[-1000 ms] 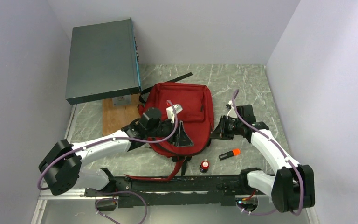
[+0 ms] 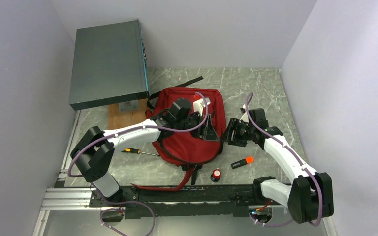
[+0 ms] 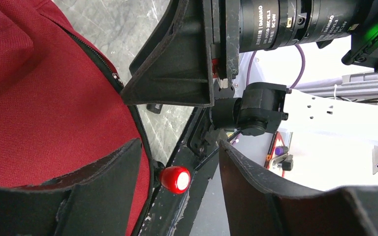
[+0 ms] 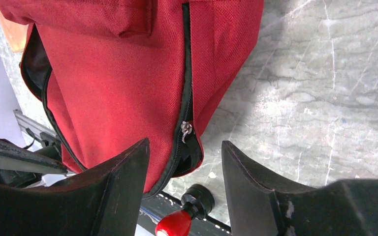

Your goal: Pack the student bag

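Observation:
The red bag (image 2: pixel 182 147) lies flat on the marble surface, its zipper along the right side. My left gripper (image 2: pixel 206 129) hovers over the bag's right part, parted, with nothing seen between its fingers. My right gripper (image 2: pixel 234 132) stands open beside it at the bag's right edge; in the right wrist view a zipper pull (image 4: pixel 186 129) lies below, between and beyond its fingertips. An orange-and-black object (image 2: pixel 242 162) lies right of the bag, a red-topped object (image 2: pixel 216 174) at the front edge, and a yellow-handled screwdriver (image 2: pixel 132 150) left of the bag.
A large dark green panel (image 2: pixel 108 64) stands over a wooden board (image 2: pixel 120 118) at the back left. Walls enclose the sides and back. The marble behind and right of the bag (image 2: pixel 253 88) is otherwise clear. The two grippers are very close together.
My left gripper has moved up and to the right over the bag, nearer my right one. The right arm has shifted slightly.

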